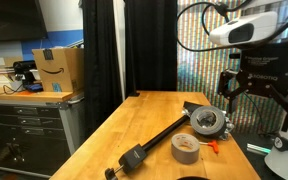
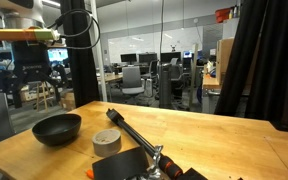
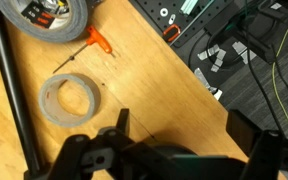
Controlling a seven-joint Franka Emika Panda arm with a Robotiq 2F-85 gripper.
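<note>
My gripper [image 1: 254, 93] hangs above the table's right side, its fingers wide apart and nothing between them. In the wrist view its two dark fingers [image 3: 246, 130] frame bare wood and part of a dark rounded shape at the bottom edge. A black bowl [image 2: 57, 127] sits on the table, below and to the right of the gripper in exterior view 2. The beige tape roll [image 3: 48, 101] lies flat beside a small orange-handled tool [image 3: 101, 42]. A larger grey roll [image 3: 50, 34] is cut off at the top of the wrist view.
A long black bar [image 1: 162, 138] lies across the wooden table [image 1: 134, 118]. Black tools [image 2: 189, 173] crowd the near edge in exterior view 2. Cables and a black frame [image 3: 187, 38] lie off the table's edge. The far table area is clear.
</note>
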